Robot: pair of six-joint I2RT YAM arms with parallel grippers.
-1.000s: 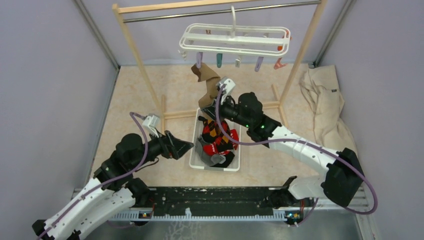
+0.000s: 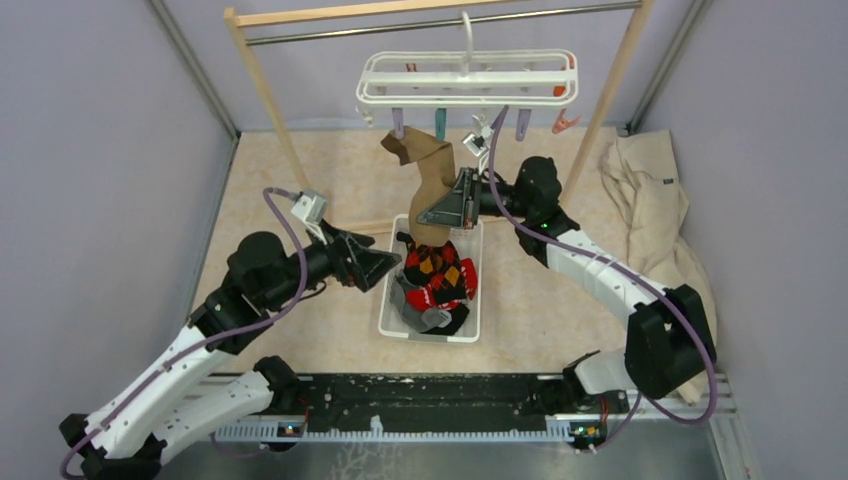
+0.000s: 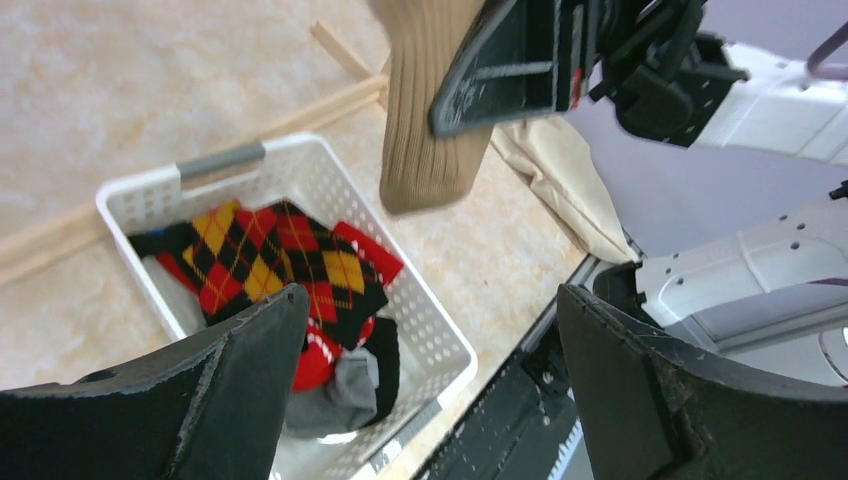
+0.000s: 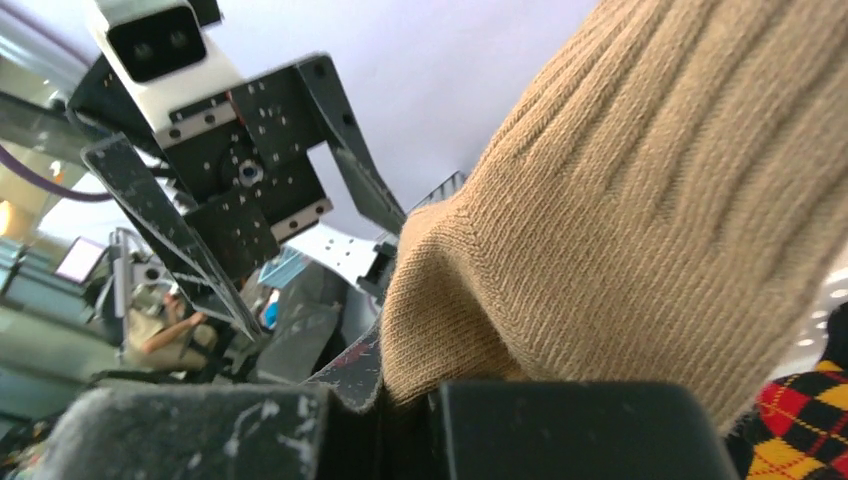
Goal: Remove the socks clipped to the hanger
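A long brown sock (image 2: 432, 180) hangs below the white hanger (image 2: 465, 78), its upper end at a purple clip (image 2: 398, 123). My right gripper (image 2: 428, 216) is shut on the sock's edge; in the right wrist view the ribbed brown cloth (image 4: 620, 220) runs down to its fingers (image 4: 590, 430). The sock's lower end (image 3: 430, 180) dangles above a white bin (image 2: 387, 315). To the left of the bin's upper part stands my left gripper (image 2: 396, 260), open and empty, its fingers (image 3: 240, 390) wide apart in the left wrist view.
Inside the bin lie red-and-black argyle socks (image 2: 435, 268) and a grey sock (image 2: 412, 305). Other hanger clips, such as a teal clip (image 2: 440, 123), look empty. A beige cloth bag (image 2: 648, 190) rests at the right, and the wooden rack (image 2: 262, 85) stands behind.
My right gripper has shifted right and slightly up, and the sock's lower part has swung right too. My left gripper has moved up and a little right, toward the bin.
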